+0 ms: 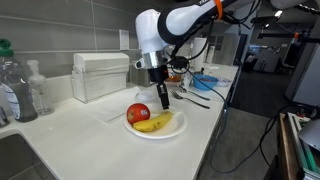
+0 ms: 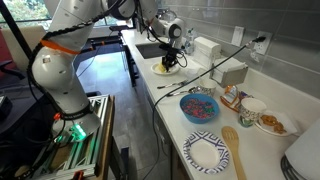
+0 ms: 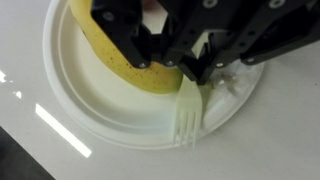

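Observation:
A pale plastic fork (image 3: pixel 187 112) has its tines over the white plate (image 3: pixel 75 95) in the wrist view. My gripper is shut on the fork, whose handle is hidden under the fingers. Right beside the tines lies a yellow banana (image 3: pixel 130 68); the gripper covers part of it. Exterior view 1 shows my gripper (image 1: pixel 163 101) low over the back of the plate (image 1: pixel 181 129), just behind the banana (image 1: pixel 155 123) and a red round fruit (image 1: pixel 138 113). The fork is too small to make out there.
Some clear crinkled material (image 3: pixel 232 84) lies at the plate's edge. A soap bottle (image 1: pixel 38 90) and a white box (image 1: pixel 100 77) stand to the left and behind. Farther along the counter are a blue bowl (image 2: pixel 199 106) and a patterned plate (image 2: pixel 206 151). The counter in front is clear.

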